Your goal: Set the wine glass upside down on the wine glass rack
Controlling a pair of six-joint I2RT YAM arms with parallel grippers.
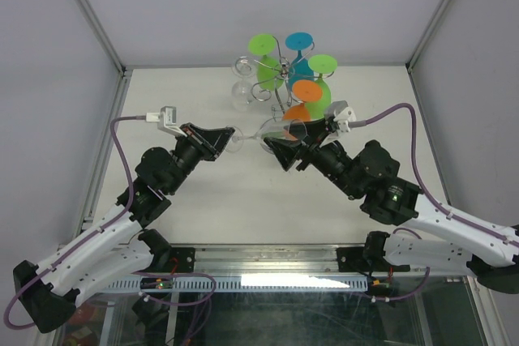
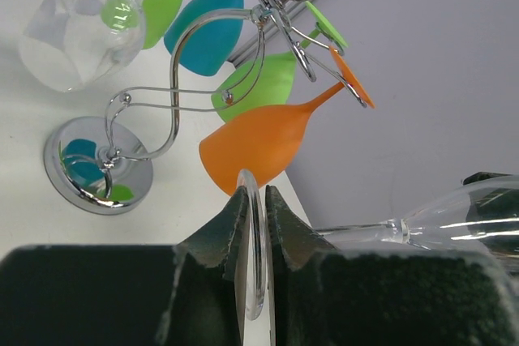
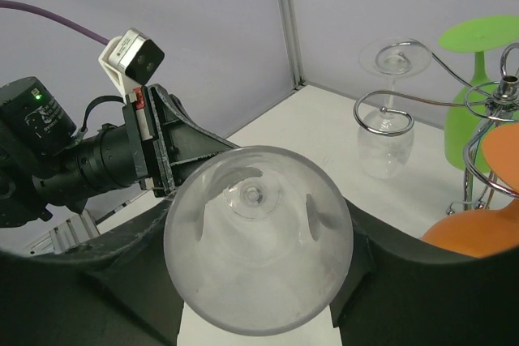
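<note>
A clear wine glass [image 1: 272,130] lies sideways in the air between my two grippers, in front of the rack. My left gripper [image 1: 223,140] is shut on the rim of its round foot [image 2: 255,249]. Around its bowl [image 3: 258,241] my right gripper [image 1: 290,150] is shut, one finger on each side; the bowl's mouth faces the right wrist camera. The chrome wine glass rack [image 2: 174,87] stands behind, holding green, blue and orange glasses and a clear one [image 3: 388,131], all upside down.
The orange glass [image 2: 258,139] hangs on the rack close behind the held glass. White table [image 1: 211,208] in front of the rack is bare. Walls [image 1: 268,6] enclose the back and sides.
</note>
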